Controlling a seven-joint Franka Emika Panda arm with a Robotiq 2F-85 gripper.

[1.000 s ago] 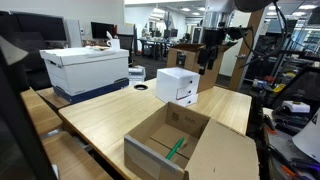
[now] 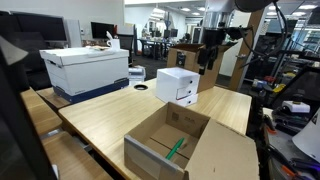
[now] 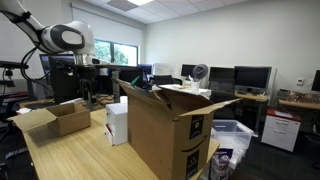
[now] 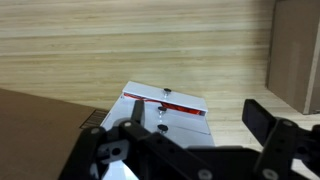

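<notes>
My gripper (image 2: 207, 69) hangs above the table, fingers downward, behind the open cardboard box and close to the white boxes. In the wrist view, the gripper stands open, its dark fingers wide apart with nothing visibly held. Below and between them is a white object (image 4: 170, 122) with a red stripe and small dark round spots; the gripper partly covers it. A green stick-like item (image 2: 175, 149) lies inside the open cardboard box (image 2: 150, 157). Two white boxes (image 2: 177, 86) stand on the wooden table.
A large cardboard box (image 3: 174, 135) with raised flaps occupies one table end. White storage boxes (image 2: 85, 71) stand along the far side. Bare tabletop (image 2: 105, 115) lies between these and the open box, whose flap (image 2: 225, 155) spreads outward.
</notes>
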